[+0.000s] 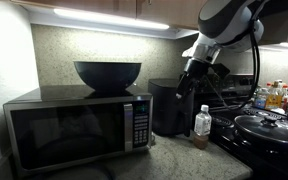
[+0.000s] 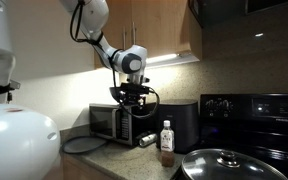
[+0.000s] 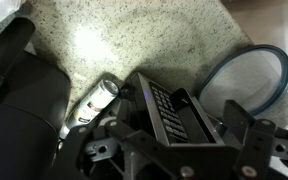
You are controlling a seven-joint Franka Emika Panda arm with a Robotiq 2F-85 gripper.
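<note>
My gripper (image 1: 187, 80) hangs in the air to the right of the microwave (image 1: 79, 130), in front of the black appliance (image 1: 169, 108). In the wrist view the gripper stands open, its dark fingers spread at the lower edge, and I see nothing held between them. Beneath them show the microwave's keypad side (image 3: 169, 108) and a small silver-white cylinder (image 3: 89, 104) on the counter. On top of the microwave sits a wide black bowl (image 1: 107, 75). A clear bottle with brown liquid (image 1: 201, 128) stands upright on the counter, apart from the gripper.
A lidded pan (image 2: 229, 165) rests on the stove at the right. Several bottles (image 1: 274, 96) stand behind it. A round dark-rimmed disc (image 2: 83, 145) lies before the microwave. Cabinets (image 2: 169, 40) hang overhead. Bare counter (image 1: 179, 160) shows in front of the bottle.
</note>
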